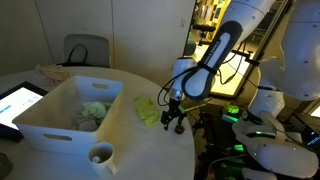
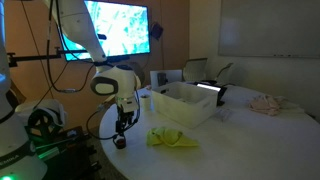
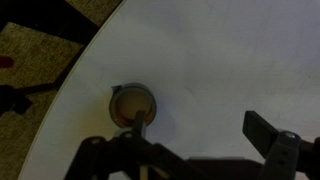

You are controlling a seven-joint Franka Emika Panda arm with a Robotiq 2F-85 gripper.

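Note:
My gripper is open in the wrist view, its two dark fingers wide apart with bare white table between them. A small round, dark-rimmed object with a brownish top sits on the table near the left finger, outside the gap; part of its lower side is hidden by that finger. In exterior view 1 the same dark object stands by the table's edge, close to my gripper. Exterior view 2 shows the object beneath the arm.
A white box with greenish cloth inside stands to the left. Yellow-green cloth lies beside the arm. A white mug is near the front. Farther back lies a pinkish cloth. Much of the table is clear.

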